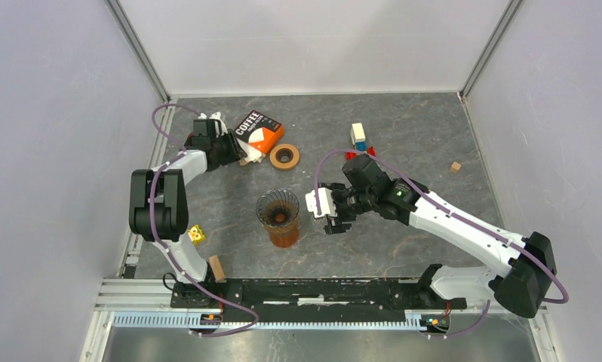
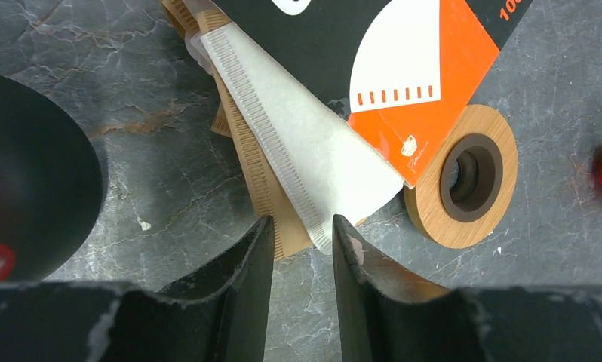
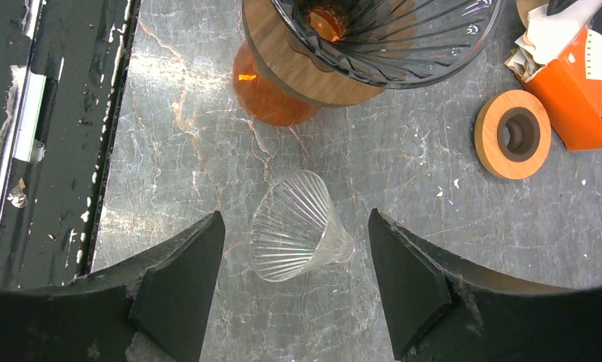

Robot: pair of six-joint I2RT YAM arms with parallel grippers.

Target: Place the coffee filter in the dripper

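Observation:
White and brown paper filters (image 2: 313, 143) stick out of the orange and black coffee box (image 2: 419, 83) in the left wrist view. My left gripper is open at their lower end, its fingertips apart on either side; contact cannot be told. The dark ribbed glass dripper (image 1: 277, 205) sits on an amber server (image 1: 284, 238), with a wooden collar (image 3: 283, 53) around it. My right gripper stands open to the dripper's right. A clear ribbed cone (image 3: 294, 226) lies on its side, seen between the right fingers; whether they touch it is unclear.
A wooden ring with a dark centre lies beside the coffee box. Coloured blocks (image 1: 359, 139) stand at the back, and a small wooden cube (image 1: 456, 167) is at the right. A yellow piece (image 1: 196, 234) and a wooden block (image 1: 216, 268) lie front left.

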